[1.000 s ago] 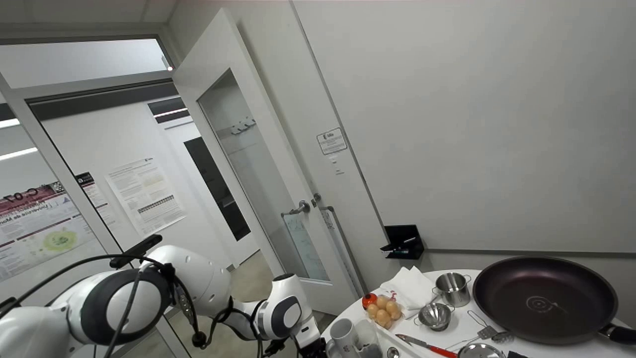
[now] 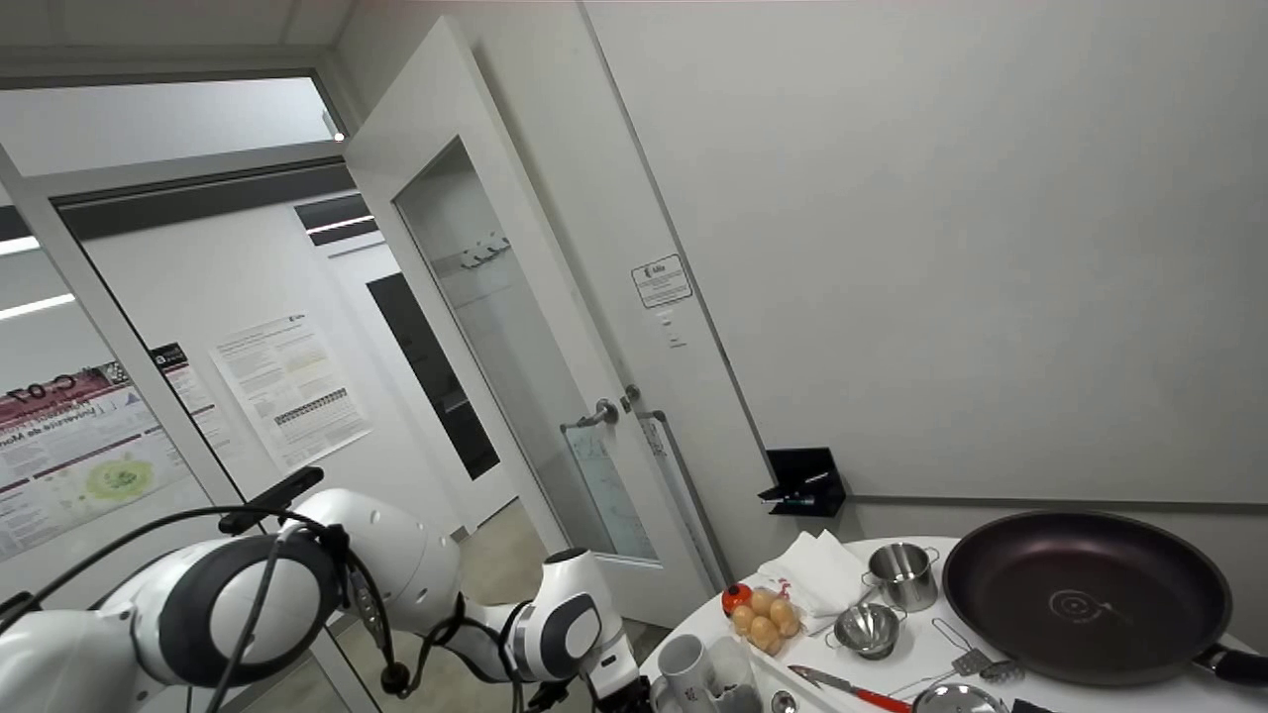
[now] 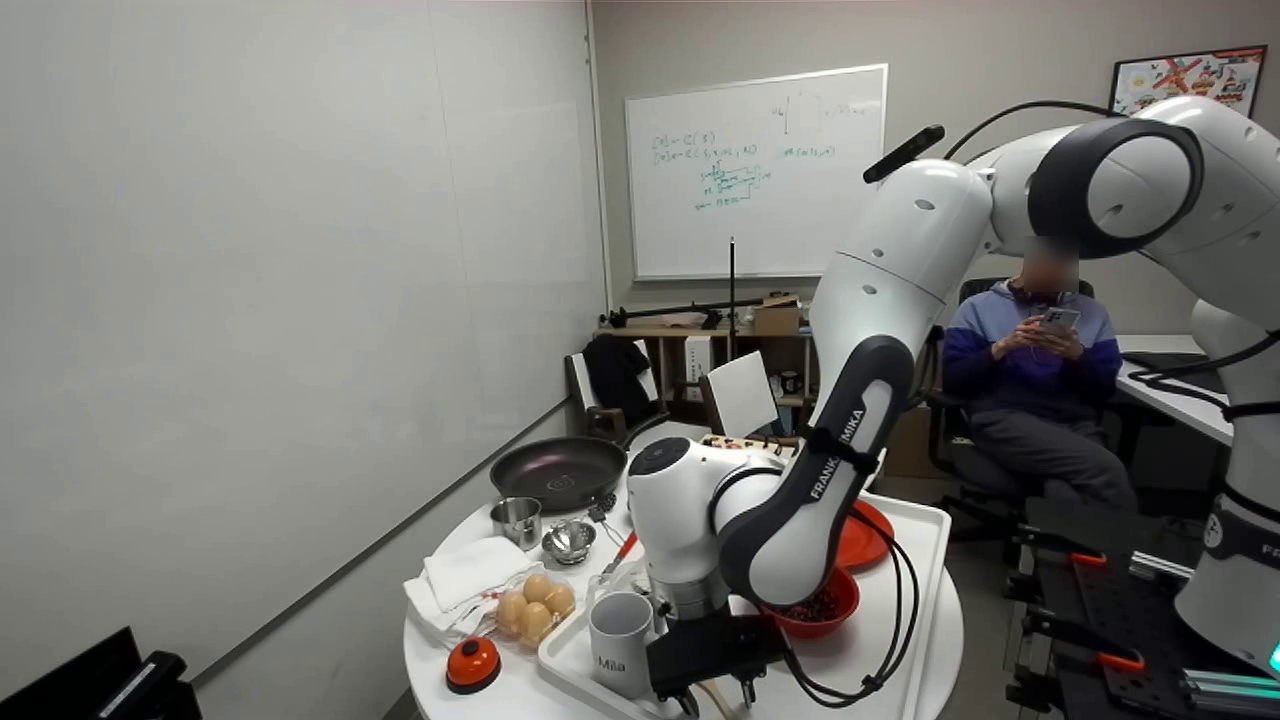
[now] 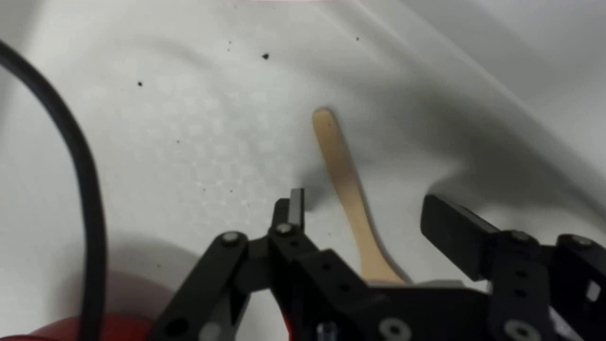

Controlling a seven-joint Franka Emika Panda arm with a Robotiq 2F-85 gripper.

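A slim wooden utensil lies on the white tray in the wrist view, its handle running up between my fingers. Its wider lower end passes out of sight behind the gripper body. My gripper is open over it, with a gap on either side of the wood. In exterior view 2 the gripper points down at the front of the tray, and a bit of the utensil shows beneath it.
Beside the gripper stands a grey mug. A red bowl and a red plate are behind the arm. Eggs, an orange-red timer-like object and a large pan lie off the tray. A black cable hangs at left.
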